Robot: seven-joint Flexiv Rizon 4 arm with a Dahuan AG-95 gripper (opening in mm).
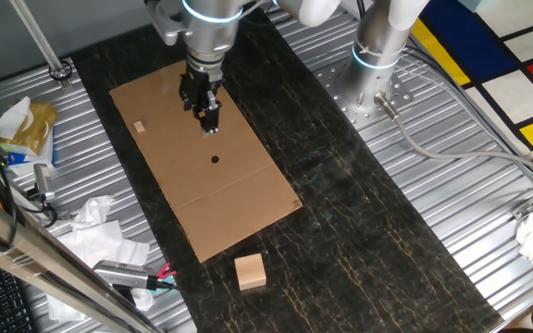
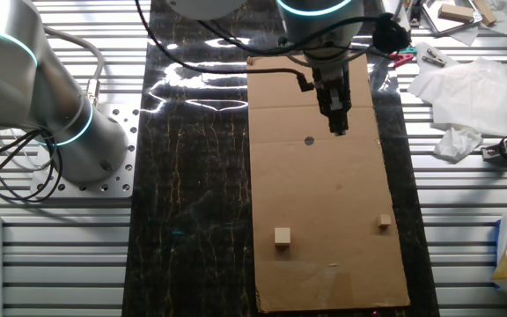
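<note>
My gripper (image 1: 209, 131) hangs over the cardboard sheet (image 1: 179, 176), pointing down, beside a dark round spot (image 1: 215, 160). In exterior view 2 its tip (image 2: 339, 131) is narrow and dark, above and to the right of the same spot (image 2: 309, 141). Whether its fingers are parted is too small to make out. On the cardboard in that view lie a pale wooden cube (image 2: 282, 237) and a smaller block (image 2: 385, 221), both apart from the gripper. The small block (image 1: 139, 127) also shows near the sheet's left edge in exterior view 1.
A larger wooden block (image 1: 250, 271) rests on the dark marbled tabletop (image 1: 359, 240), off the cardboard's near end. Paper tissues (image 1: 95, 245) and a tissue box (image 1: 33, 129) lie left of the table. The arm's base (image 1: 368, 88) stands right. Much of the dark surface is clear.
</note>
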